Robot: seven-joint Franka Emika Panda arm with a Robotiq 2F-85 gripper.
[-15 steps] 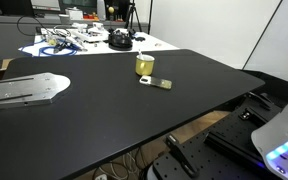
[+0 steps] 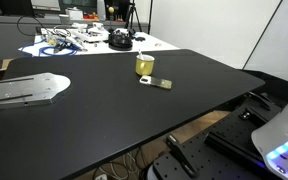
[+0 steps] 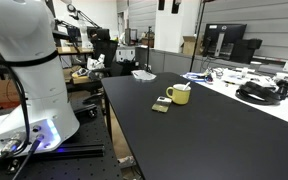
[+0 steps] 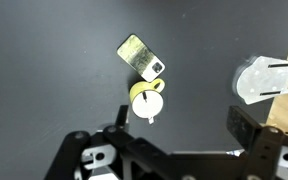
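A yellow mug (image 2: 144, 65) stands upright on the black table, with a light-coloured item (image 2: 139, 54) sticking up out of it. In the wrist view the mug (image 4: 145, 102) appears from above, its handle towards the small flat object. That object (image 2: 157, 82), pale at one end and brownish along the rest, lies flat close beside the mug; the wrist view shows it (image 4: 140, 57) just above the mug. My gripper is open and high over the table, its dark fingers far apart with nothing between them. Exterior view 2 shows only the tips of the gripper, at the top edge.
A white flat plate-like piece with slots (image 2: 26, 89) lies at the table's left in exterior view 1. Cables and white equipment (image 2: 69, 38) crowd the far side. Most of the black table top (image 3: 214, 125) is bare.
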